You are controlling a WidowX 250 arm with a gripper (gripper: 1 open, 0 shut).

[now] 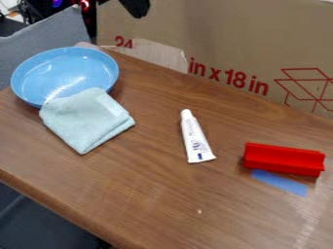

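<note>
My gripper (128, 8) is mostly out of the top edge at upper left, only a dark part showing above the blue bowl; its fingers cannot be made out clearly. The blue bowl (65, 68) sits at the left of the wooden table. A folded pale cloth (86, 119) lies just in front of it. A white tube (196, 136) lies near the middle, and a red object (282, 159) lies at the right beside a strip of blue tape (278, 182).
A cardboard box (235, 49) stands along the back. A grey fabric item (26, 44) is at the upper left. The front of the table (169, 204) is bare.
</note>
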